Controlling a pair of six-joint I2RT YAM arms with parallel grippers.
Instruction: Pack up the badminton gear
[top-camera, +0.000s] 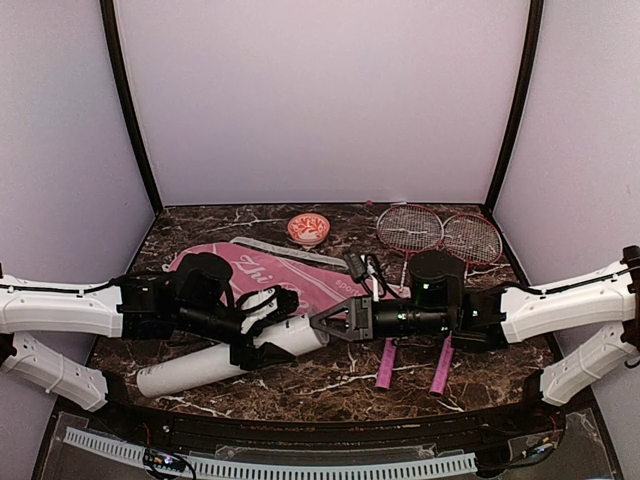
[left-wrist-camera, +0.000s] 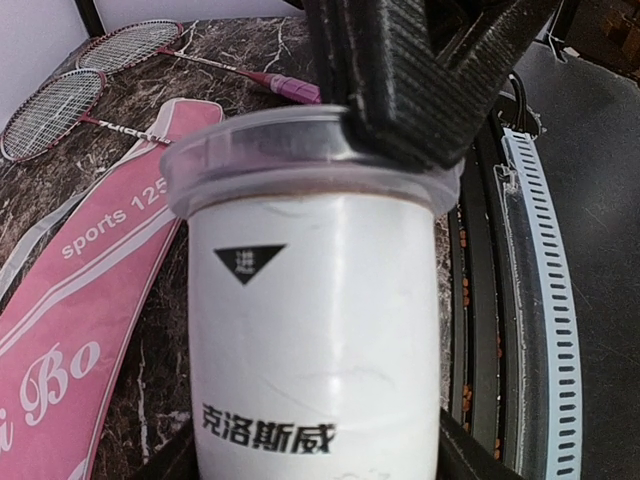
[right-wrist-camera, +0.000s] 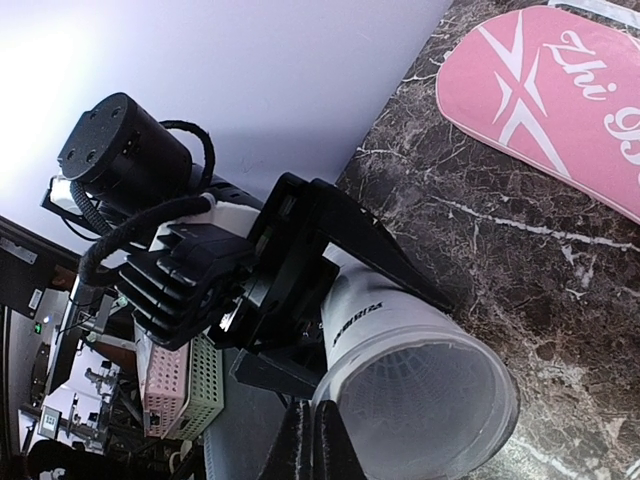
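A white shuttlecock tube (top-camera: 195, 370) lies tilted over the table, its right end raised, with my left gripper (top-camera: 272, 332) shut around it near that end. A clear lid (left-wrist-camera: 270, 150) caps the raised end. My right gripper (top-camera: 328, 322) is shut right at the cap, its fingertips against the lid's rim in both wrist views; whether they pinch the rim is unclear. Behind the arms lies the pink racket bag (top-camera: 300, 282), partly covered by them. Two rackets (top-camera: 410, 230) with pink handles rest at the right, partly under my right arm.
An orange patterned bowl (top-camera: 308, 228) sits at the back behind the bag. A white slotted strip (top-camera: 270, 461) runs beyond the table's front edge. Bare marble shows at the back left and front middle.
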